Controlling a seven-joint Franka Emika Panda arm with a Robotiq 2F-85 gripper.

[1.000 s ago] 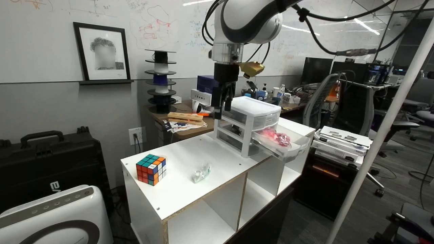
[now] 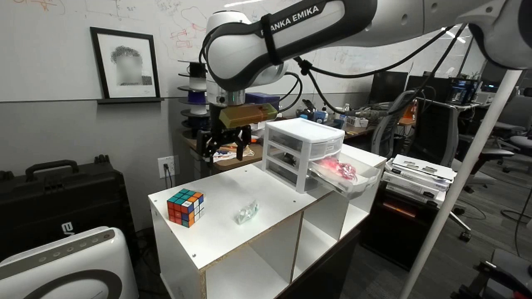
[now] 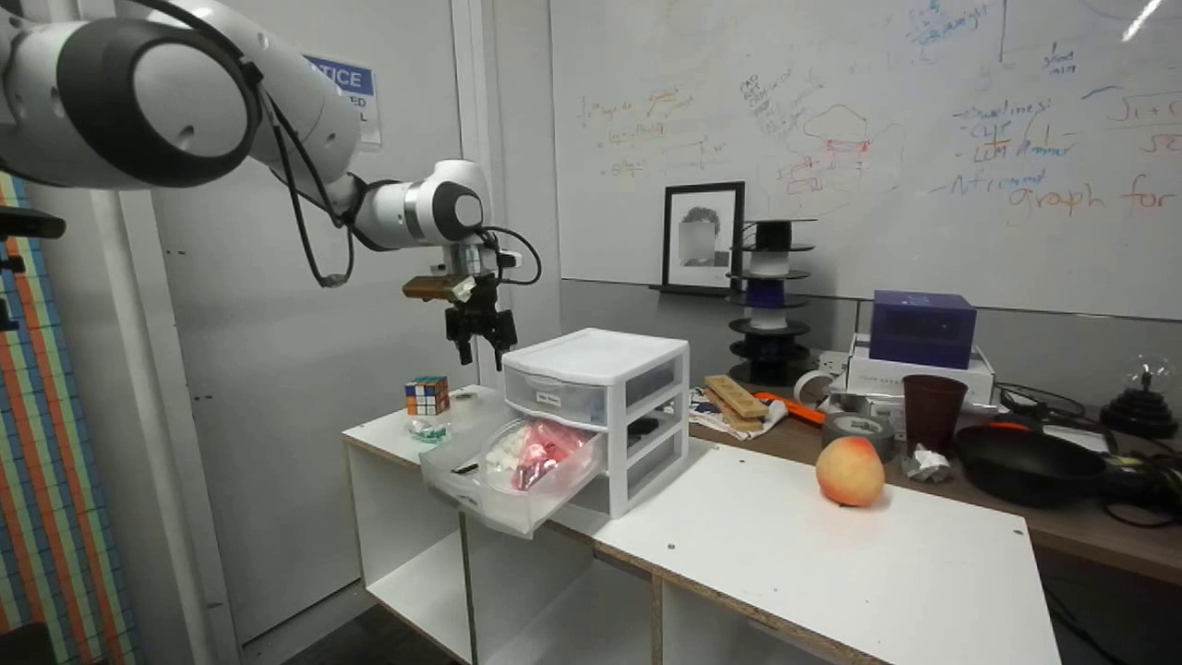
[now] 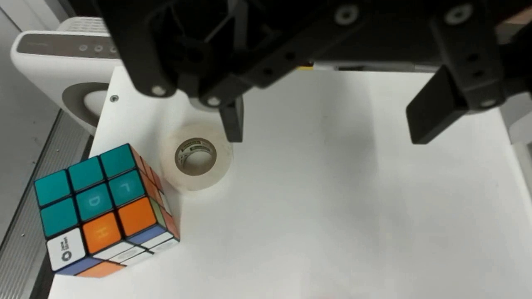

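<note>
Above the far left part of the white cabinet top [image 2: 219, 234] hangs my gripper [image 2: 224, 155]. Its two fingers stand wide apart in the wrist view, with only bare white surface seen between them, so it is open. A Rubik's cube [image 4: 92, 199] rests at the lower left there, teal and orange squares on its top. Beside it lies a roll of pale tape [image 4: 199, 182], flat, close to the left finger in that picture. A crumpled clear packet [image 2: 247, 212] sits on the cabinet top near the cube [image 2: 185, 207].
A white drawer unit [image 3: 598, 347] stands close to my gripper [image 3: 483, 355]. Its open drawer [image 3: 521, 512] holds pink and white packets. Past the unit, a peach [image 3: 850, 471] sits on the top. Open surface lies between unit and peach.
In exterior view 1 the arm has moved left and lower, from beside the drawer unit toward the cube's end. The gripper has turned, so both fingers now show apart. Cube, packet and drawer are unmoved.
</note>
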